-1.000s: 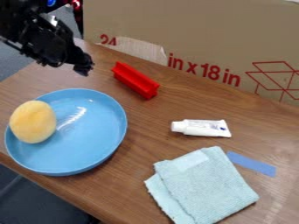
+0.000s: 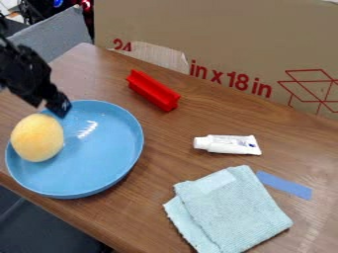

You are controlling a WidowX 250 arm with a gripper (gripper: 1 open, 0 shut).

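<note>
A blue plate (image 2: 93, 168) lies at the left of the wooden table, with a pale yellow round object (image 2: 38, 137) resting on its left part. My black gripper (image 2: 50, 104) is at the upper left, low over the plate's back-left edge, just above and behind the yellow object. It is blurred, and I cannot tell how far its fingers are open.
A red object (image 2: 152, 90) lies behind the plate. A white tube (image 2: 227, 144), a folded pale cloth (image 2: 227, 212) and a blue strip (image 2: 284, 185) lie to the right. A large cardboard box (image 2: 218, 44) stands along the back. The table's middle is clear.
My gripper has moved down and to the left, from beside the red object toward the yellow object on the plate. The things on the table have not moved.
</note>
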